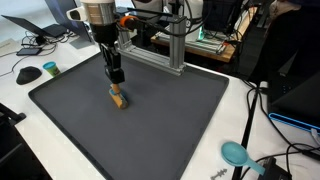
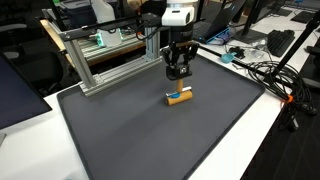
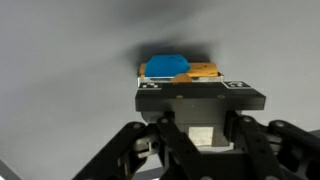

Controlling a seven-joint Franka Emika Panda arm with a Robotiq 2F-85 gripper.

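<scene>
A small toy hammer-like piece with an orange body and a blue patch (image 2: 178, 98) is at or just above the dark mat. Its short orange stem points up into my gripper (image 2: 180, 79), which is shut on it. From the other side, the orange stem (image 1: 117, 95) shows leaning slightly under the fingers. Looking down in the wrist view, the orange and blue piece (image 3: 166, 67) sits across the far side of the fingers, with the gripper body covering part of it. Whether it touches the mat cannot be told.
The dark mat (image 1: 165, 120) is bare around the piece. A green cup (image 1: 51, 69) and a black object (image 1: 29, 75) stand beyond its left edge. A metal frame (image 1: 155, 55) runs along the back. A teal round item (image 1: 238, 156) lies off the mat.
</scene>
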